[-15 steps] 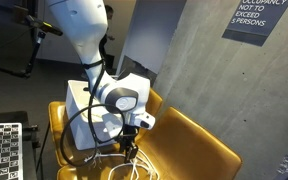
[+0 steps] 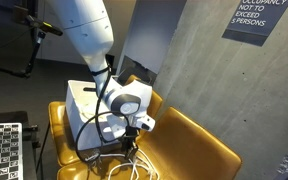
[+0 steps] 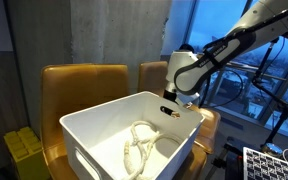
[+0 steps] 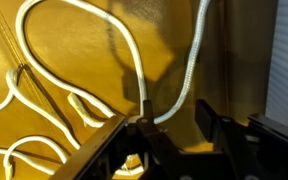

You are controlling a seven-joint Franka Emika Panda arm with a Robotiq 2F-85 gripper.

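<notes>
A white rope (image 4: 195, 55) lies in loose loops on a tan leather seat (image 4: 169, 30). Close above it, my gripper points down with its two dark fingers apart. In the wrist view one strand of the rope curves through the space between the fingers; whether they touch it I cannot tell. From the first exterior view the gripper (image 2: 132, 143) is low over the seat beside the rope loops. More white rope (image 3: 139, 150) lies inside a white box (image 3: 94, 125) in the second exterior view, where the gripper's fingers are hidden.
Behind the arm in the first exterior view stands the white box (image 2: 81, 98). The seat's tan back is to the right, with a grey wall (image 2: 214, 85) behind. A yellow block stack (image 3: 24, 155) stands left of the box.
The arm and its black cable have shifted slightly. The gripper stays low over the seat, and the rope looks much the same.
</notes>
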